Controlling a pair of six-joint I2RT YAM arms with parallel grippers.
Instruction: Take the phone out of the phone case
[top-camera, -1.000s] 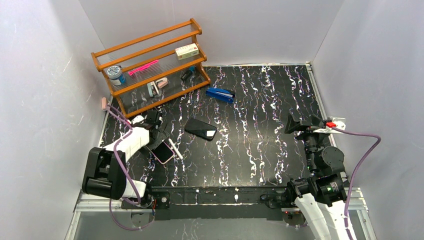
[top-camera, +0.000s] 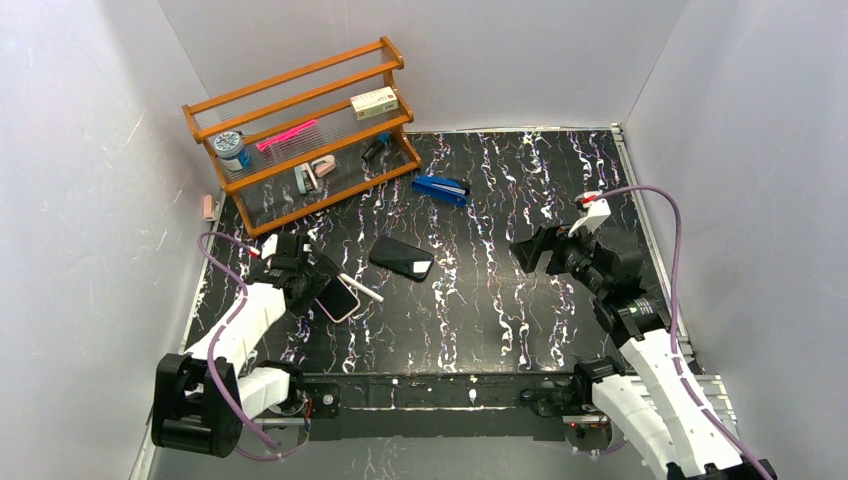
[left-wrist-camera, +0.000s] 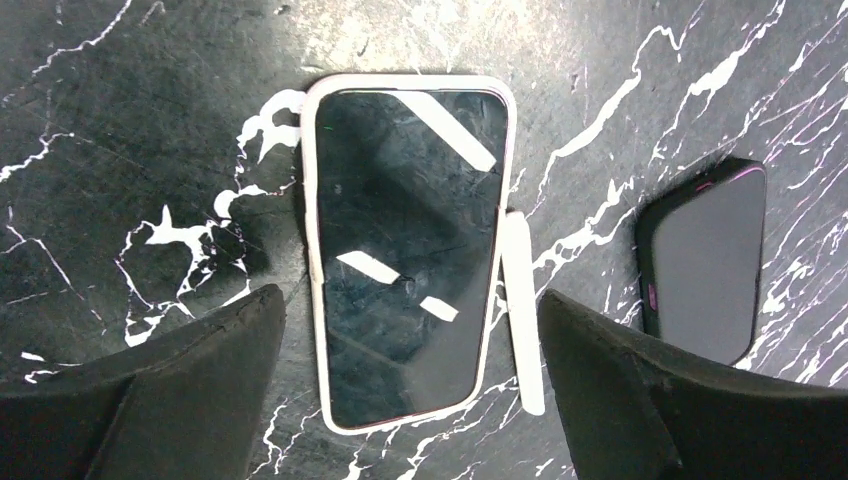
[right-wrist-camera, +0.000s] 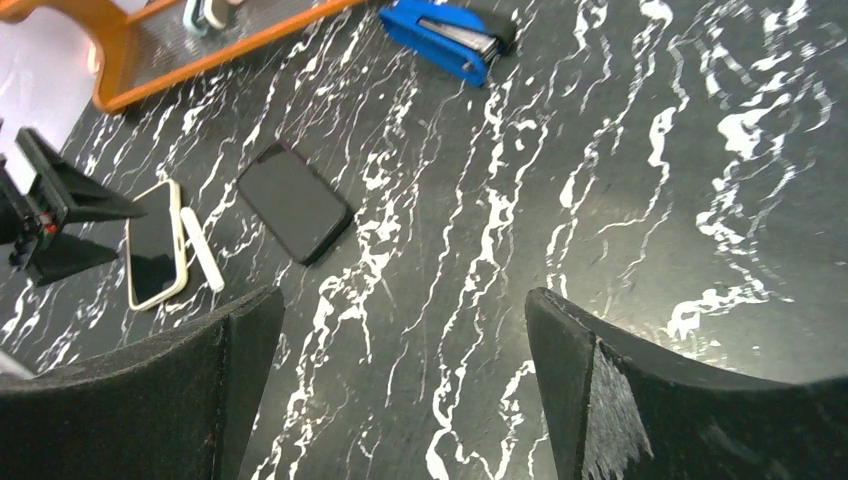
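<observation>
A flat phone-shaped piece with a dark glossy face and pale pink rim lies on the table. My left gripper is over it, open, with one finger to each side and nothing pinched. A second dark phone-shaped piece rests near the middle of the table, a white patch at one corner. From the left wrist its black edge shows small pink spots. Which piece is the phone and which the case, I cannot tell for sure. My right gripper hangs open and empty over the right part of the table.
A slim white stick lies against the pink-rimmed piece's right side. Behind stands a wooden rack with small items. A blue stapler is in front of the rack's right end. The table's right half is clear.
The pink-rimmed piece has shifted slightly right and turned a little, and the white stick has swung with it. My right arm has swung left over the table; the left arm moved slightly.
</observation>
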